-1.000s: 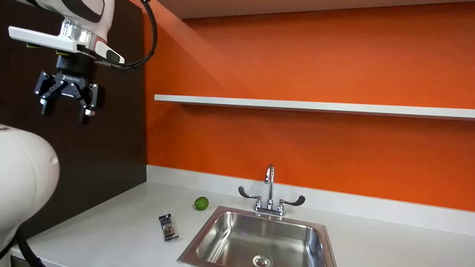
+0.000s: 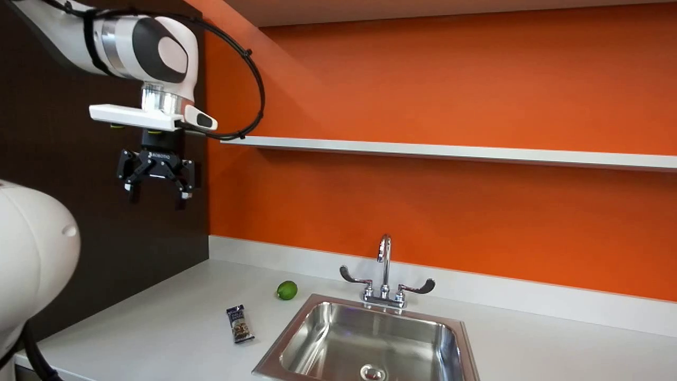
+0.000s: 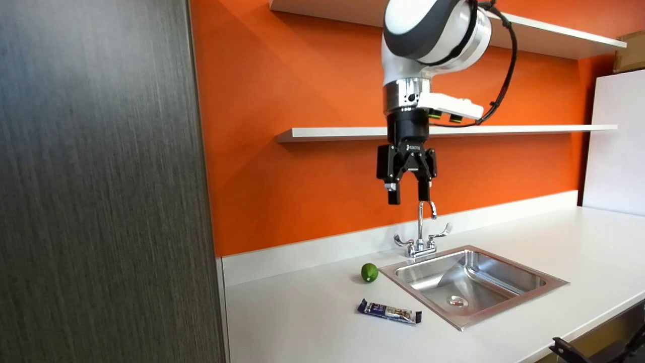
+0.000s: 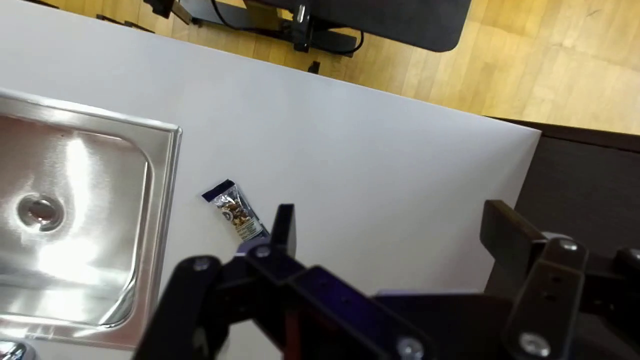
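High above the counter hangs my gripper [image 2: 157,198], pointing down, its fingers open and empty. In the second exterior view the gripper [image 3: 409,200] appears in front of the orange wall, well above everything on the counter. A green lime [image 2: 287,290] rests on the counter left of the sink, towards the back wall. Nearer the front lies a wrapped snack bar [image 2: 239,324], dark blue with a picture of nuts. From the wrist, the snack bar [image 4: 235,210] shows beside one finger, its lower end partly hidden by it. The lime cannot be made out there.
A steel sink [image 3: 423,306] is set into the counter, with a faucet [image 2: 385,273] behind it. A white shelf [image 2: 444,150] runs along the orange wall. One dark side panel [image 4: 591,198] closes the counter's end. Bare counter [image 4: 360,162] surrounds the bar.
My arm has come down and to the right in the first exterior view, the gripper staying open. The lime and the snack bar have not moved.
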